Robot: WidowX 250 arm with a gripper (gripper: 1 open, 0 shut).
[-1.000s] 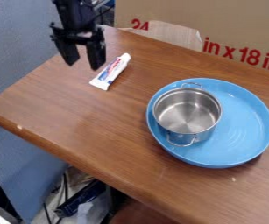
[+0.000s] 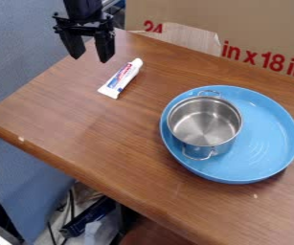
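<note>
My black gripper [image 2: 88, 50] hangs at the top left, above and behind a white tube with red and blue print [image 2: 121, 78] that lies on the wooden table. Its fingers look spread apart, with nothing seen between them. A steel pot [image 2: 204, 125] with wire handles stands on a light blue plate [image 2: 267, 139] on the right side of the table.
A cardboard box [image 2: 233, 21] with red lettering stands along the back. The left and front of the tabletop [image 2: 92, 134] are clear. Beyond the table's left edge are a blue-grey surface and some dark clutter below.
My gripper has shifted up since about a second ago, further from the tube. The tube, pot and plate are unchanged.
</note>
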